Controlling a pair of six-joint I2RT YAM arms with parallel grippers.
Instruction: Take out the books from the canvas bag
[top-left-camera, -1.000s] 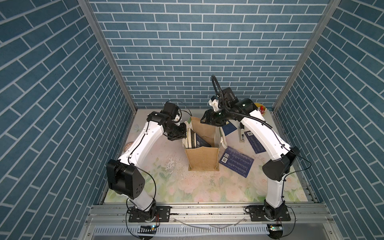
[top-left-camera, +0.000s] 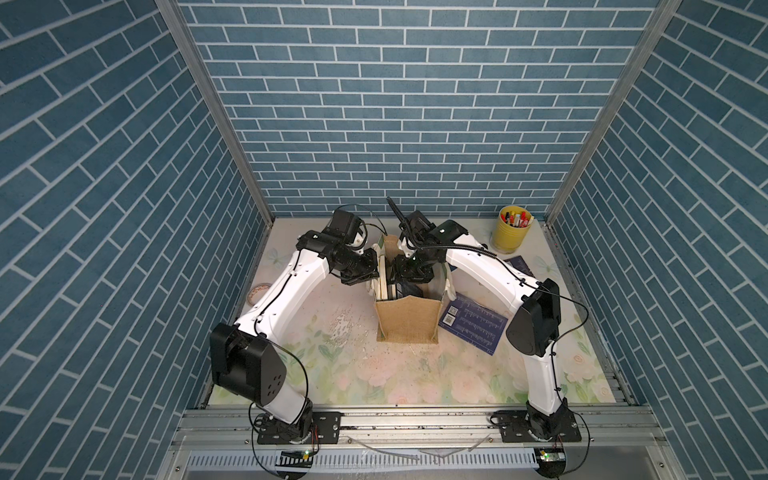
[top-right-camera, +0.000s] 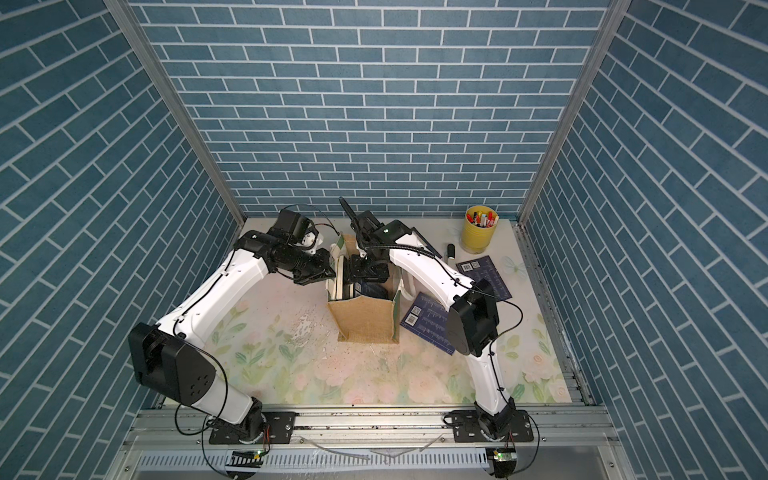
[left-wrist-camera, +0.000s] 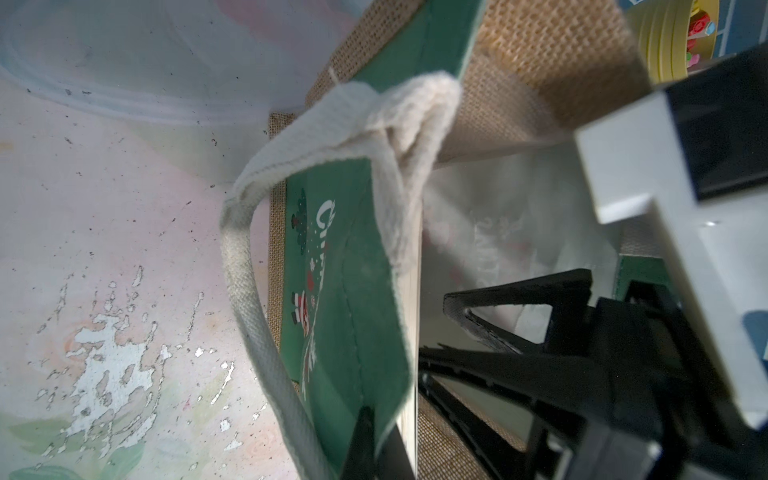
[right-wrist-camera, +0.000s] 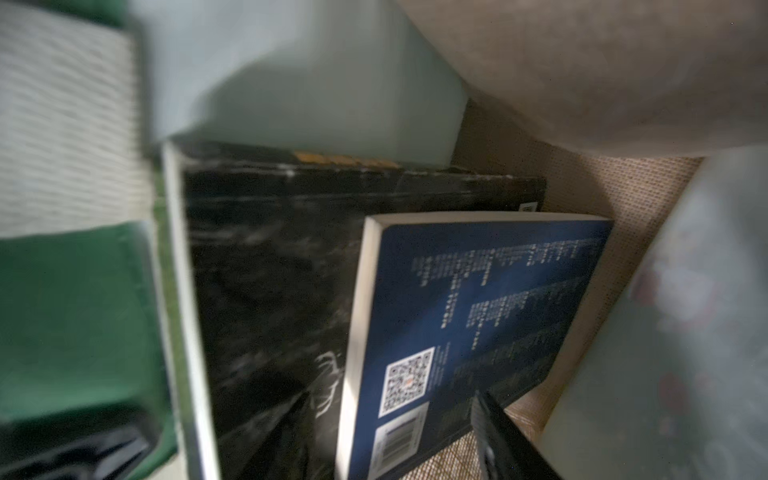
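Observation:
The tan canvas bag (top-left-camera: 408, 320) stands upright at the table's middle. My left gripper is shut at its left green-lined wall, beside the white handle (left-wrist-camera: 256, 320); whether fabric lies between its fingers is unclear. My right gripper is down inside the bag, open, its fingertips astride the lower part of a navy book (right-wrist-camera: 480, 304) with a QR code. A larger black book (right-wrist-camera: 264, 280) stands behind it, and pale page edges of books (top-left-camera: 382, 276) show along the bag's left side.
Navy books lie right of the bag, one near (top-left-camera: 472, 324) and one further back (top-right-camera: 488, 280). A yellow pen cup (top-left-camera: 508, 236) stands at the back right. The table (top-left-camera: 336, 376) is clear at front and left.
My right gripper has moved down and leftward into the bag over the last second. My left gripper has shifted slightly rightward at the bag's rim.

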